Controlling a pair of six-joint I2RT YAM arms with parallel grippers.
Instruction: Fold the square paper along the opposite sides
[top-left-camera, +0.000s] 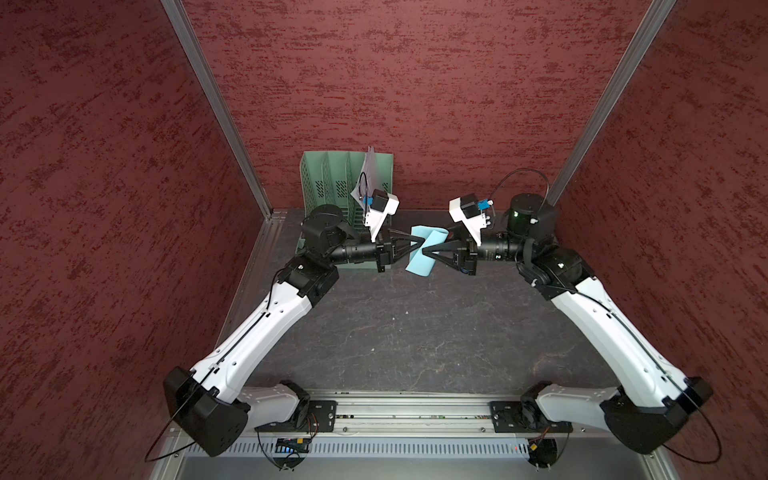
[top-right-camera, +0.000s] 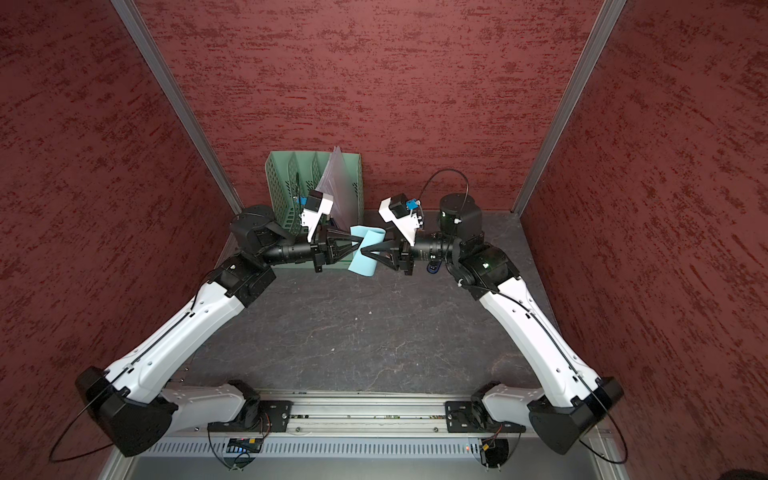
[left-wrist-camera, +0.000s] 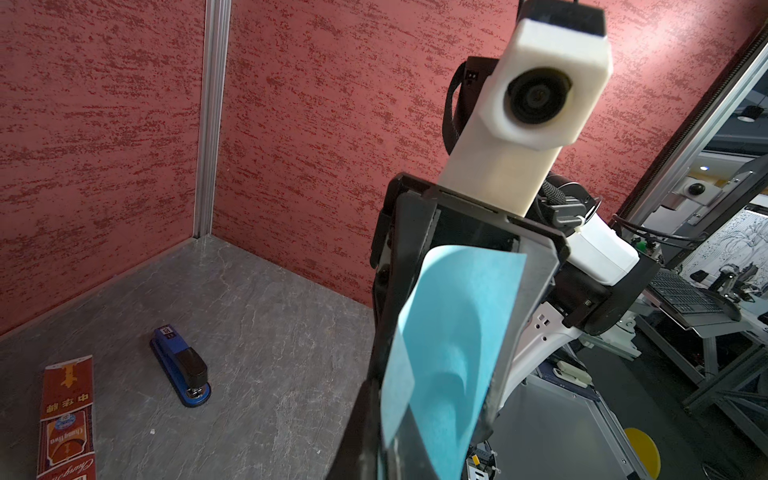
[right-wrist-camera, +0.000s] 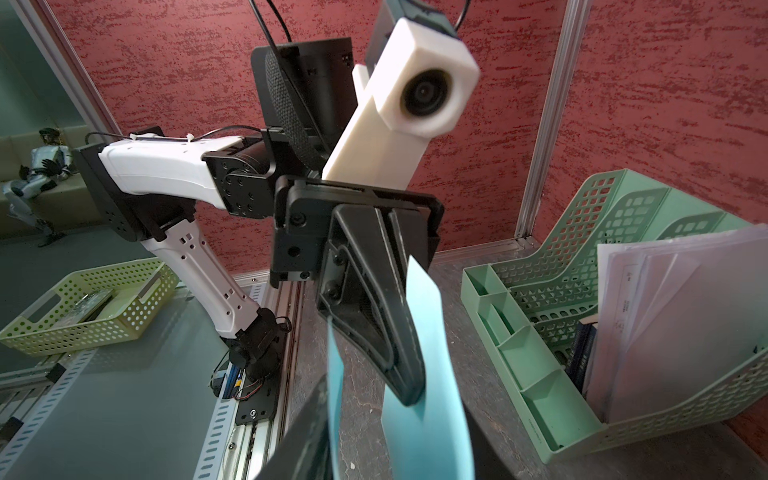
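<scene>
The light blue square paper (top-left-camera: 433, 249) is held up off the table between my two grippers, bent over into a curved fold with its sides standing apart. From the left, my left gripper (top-left-camera: 421, 242) reaches it, shut, with the sheet at its fingertips. In the right wrist view a black finger (right-wrist-camera: 406, 376) of the left gripper lies against the paper (right-wrist-camera: 438, 376). My right gripper (top-left-camera: 426, 251) comes in from the right, its fingers on both sides of the curled paper (left-wrist-camera: 456, 336). The lower part of the sheet is partly hidden by the fingers.
A green organizer (right-wrist-camera: 500, 352) holding white papers (right-wrist-camera: 688, 320) stands behind the left arm. A blue stapler (left-wrist-camera: 180, 364) and a red packet (left-wrist-camera: 66, 416) lie on the table at the far right. The front of the table (top-left-camera: 424, 344) is clear.
</scene>
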